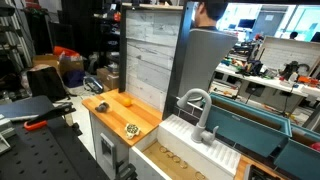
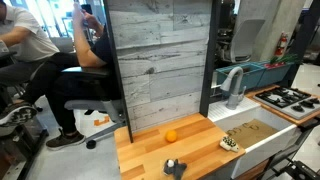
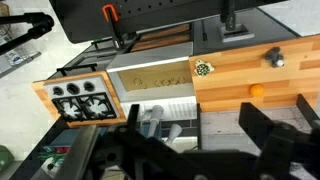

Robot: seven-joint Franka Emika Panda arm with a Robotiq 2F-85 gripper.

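Observation:
My gripper stands open at the bottom of the wrist view, its dark fingers spread and nothing seen between them. Below it, apart from the fingers, is a toy kitchen counter. An orange ball [image 3: 257,90] rests on the wooden top [image 2: 205,137], near the white plank wall. Closer to the counter's front edge lies a small pale, patterned piece [image 3: 204,68]. A small grey object [image 3: 275,57] stands towards the end away from the sink. I cannot make out the gripper in either exterior view.
Beside the wood, a white sink basin [image 1: 158,151] with a tan bottom sits under a grey faucet [image 1: 198,112]. A stove top [image 2: 285,102] lies beyond it. The plank wall [image 2: 165,65] closes the counter's back. A dark table [image 1: 50,155] fronts the counter. Much of the wooden top is clear.

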